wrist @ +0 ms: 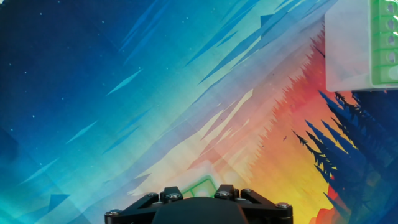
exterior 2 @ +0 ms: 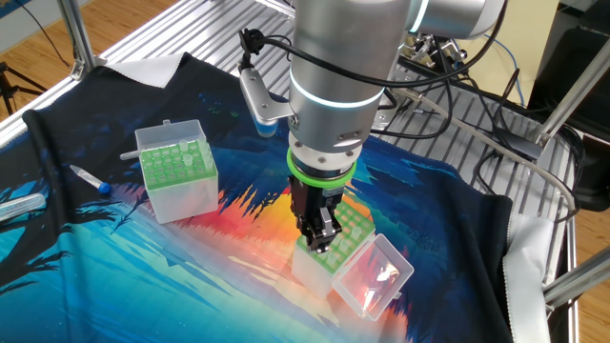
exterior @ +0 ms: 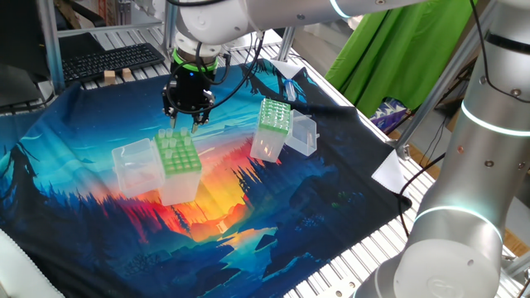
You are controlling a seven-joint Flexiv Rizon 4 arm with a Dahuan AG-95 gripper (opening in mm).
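Note:
My gripper (exterior: 184,126) is open, its two fingertips apart with nothing held between them. It hangs above the far edge of a translucent tip box (exterior: 179,187) with a green rack top (exterior: 177,156); several pale pieces stand up from that top. The box's clear lid (exterior: 137,168) is swung open on one side. In the second exterior view the gripper (exterior 2: 316,244) overlaps the rack top (exterior 2: 351,231) and hides part of it. A green corner of the rack (wrist: 200,185) shows between the fingers in the wrist view, where my gripper sits at the bottom edge.
A second green-topped box (exterior 2: 181,198), also with its lid open (exterior 2: 172,134), stands apart on the printed cloth (exterior: 273,240). A blue-ended pen (exterior 2: 91,179) and another pen-like item (exterior 2: 21,207) lie near it. A keyboard (exterior: 112,60) is behind the cloth. Much of the cloth is bare.

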